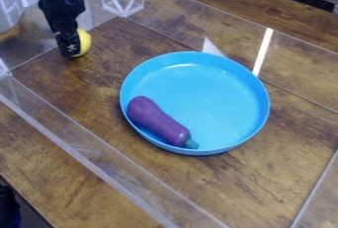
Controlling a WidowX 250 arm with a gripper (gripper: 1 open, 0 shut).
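My black gripper [70, 41] reaches down at the upper left, its open fingers low around a yellow round object [82, 43], which is partly hidden behind them and looks to rest on the wooden surface. A blue plate [218, 99] sits right of centre, with a purple eggplant [156, 119] lying on its lower left part.
Clear plastic walls [113, 183] edge the wooden work area [66, 123] along the left, back and right. The wood between the gripper and the plate is bare, as is the area right of and below the plate.
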